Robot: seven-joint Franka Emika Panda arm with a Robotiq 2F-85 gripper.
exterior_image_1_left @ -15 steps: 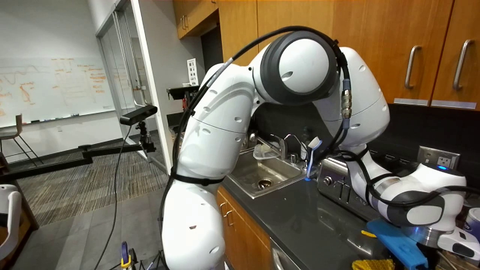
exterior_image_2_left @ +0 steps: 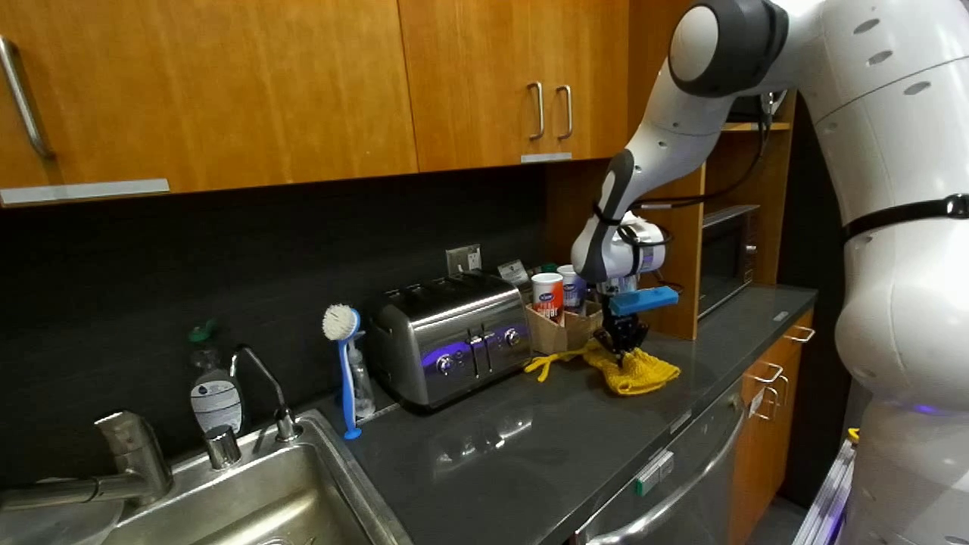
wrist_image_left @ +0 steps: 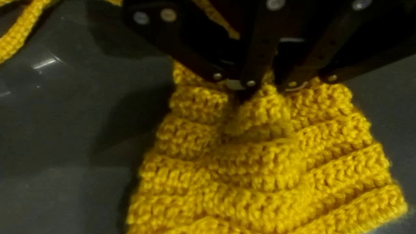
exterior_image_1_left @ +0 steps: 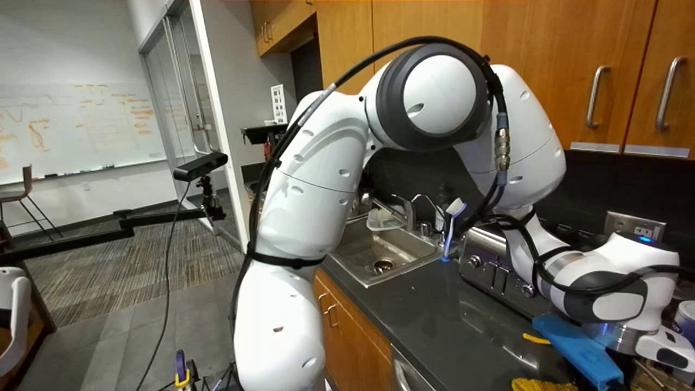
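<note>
A yellow knitted cloth piece point(wrist_image_left: 234, 171) with ribbed rows lies on the dark countertop, largest in the wrist view. My gripper is shut on it, with a fold of the knit pinched up between the black fingers. In exterior view 2 the gripper point(exterior_image_2_left: 621, 353) reaches straight down onto the yellow knit point(exterior_image_2_left: 640, 372), beside the toaster. A yellow knitted strap point(exterior_image_2_left: 556, 360) trails from it across the counter toward the toaster. Exterior view 1 shows only an edge of the yellow knit point(exterior_image_1_left: 541, 384) at the bottom; the fingers are out of sight there.
A steel toaster point(exterior_image_2_left: 454, 341) stands left of the gripper against the wall. Close behind sits a cardboard box point(exterior_image_2_left: 554, 333) with canisters point(exterior_image_2_left: 547, 295). The sink point(exterior_image_2_left: 331, 472) and an upright brush point(exterior_image_2_left: 346, 372) are farther left. Open counter point(exterior_image_2_left: 509, 445) lies in front of the toaster.
The wrist and blue bracket have shifted slightly to the right in exterior view 1. The visible edge of the yellow knit has also moved slightly right and down.
</note>
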